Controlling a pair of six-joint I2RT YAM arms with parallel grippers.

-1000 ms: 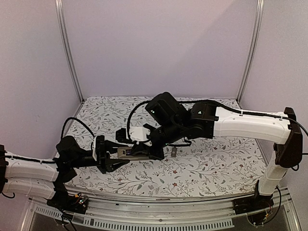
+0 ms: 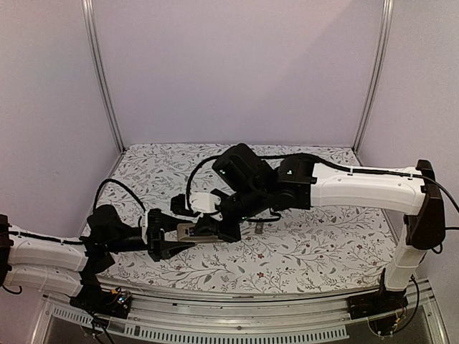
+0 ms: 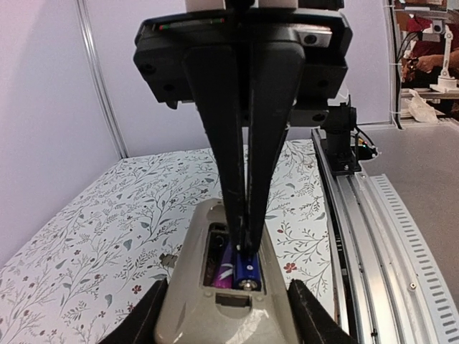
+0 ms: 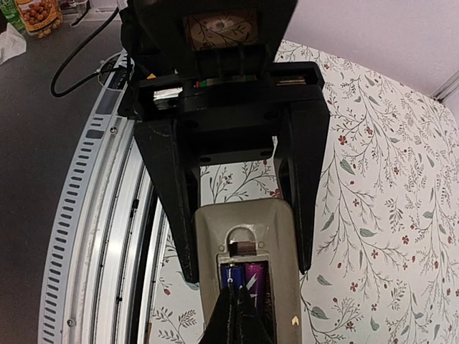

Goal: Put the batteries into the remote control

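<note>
The grey remote control (image 3: 237, 326) is clamped at one end between the fingers of my left gripper, its battery bay facing up. Two batteries lie side by side in that bay: a purple one (image 3: 224, 272) and a blue one (image 3: 247, 272). My right gripper points down into the bay, shut, with its fingertips touching or just over the blue battery. Nothing shows between those fingers. They hide part of both batteries, so how deeply each is seated cannot be told. In the top view the right gripper covers much of the remote.
A small grey-brown piece (image 2: 259, 228) lies on the flower-patterned table, just right of the grippers. The table's right side (image 2: 330, 251) is clear. A metal rail (image 2: 229, 319) runs along the front edge.
The right arm has shifted slightly left and its wrist has come down a little. My left gripper and the remote have moved very slightly to the right and down in the top view.
</note>
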